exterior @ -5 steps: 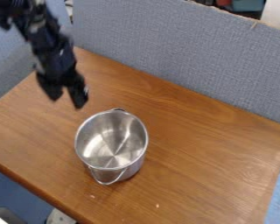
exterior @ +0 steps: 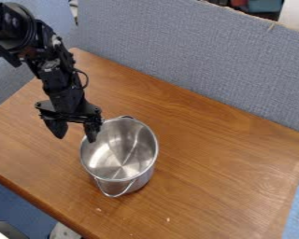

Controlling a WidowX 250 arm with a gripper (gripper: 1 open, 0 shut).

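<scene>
My black gripper (exterior: 74, 125) is low over the wooden table at the left, open, beside the upper left rim of a steel pot (exterior: 120, 149) with a wire handle. Whether its fingertips touch the table or the pot is unclear. Nothing shows between the fingers.
The wooden table (exterior: 220, 163) is clear to the right and behind the pot. Grey padded walls (exterior: 190, 56) border the back and left. A pale blue strip (exterior: 295, 210) lies at the lower right.
The arm has come down and toward the front from higher at the back, where it was blurred. The pot has not moved.
</scene>
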